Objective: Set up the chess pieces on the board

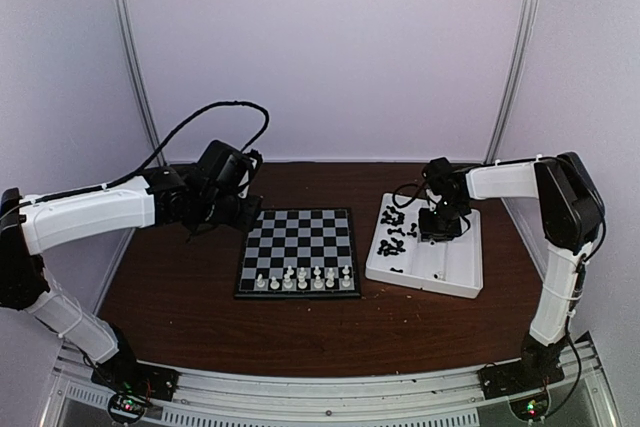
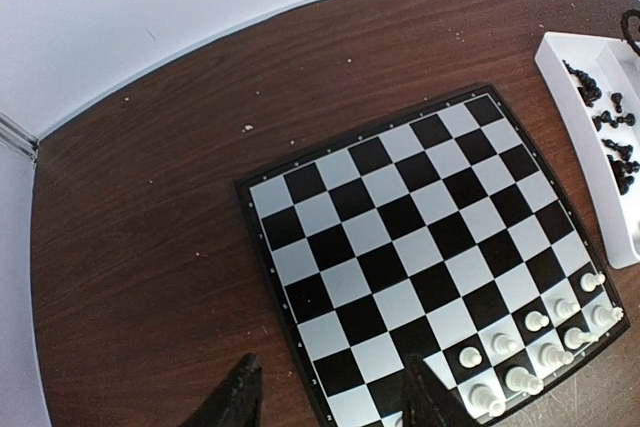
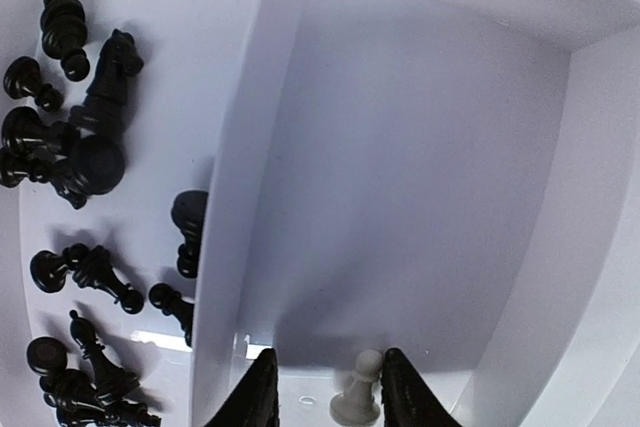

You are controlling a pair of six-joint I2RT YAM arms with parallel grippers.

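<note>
The chessboard (image 1: pixel 300 232) lies mid-table, with several white pieces (image 1: pixel 302 285) standing along its near edge. In the left wrist view, those white pieces (image 2: pixel 523 380) fill part of the lower right corner, while most squares are bare. My left gripper hovers beyond the board's left side, its fingers apart and empty. Over the tray's right compartment, my right gripper has its fingers parted. A white pawn (image 3: pixel 356 395) appears between them, closer to the right finger; whether it touches cannot be told. Black pieces (image 3: pixel 100 97) lie jumbled in the left compartment.
The white tray (image 1: pixel 424 290) stands right of the board, with a divider (image 3: pixel 240 147) between its compartments. Its right compartment is otherwise mostly bare. Dark table surface (image 1: pixel 300 337) is clear in front of the board.
</note>
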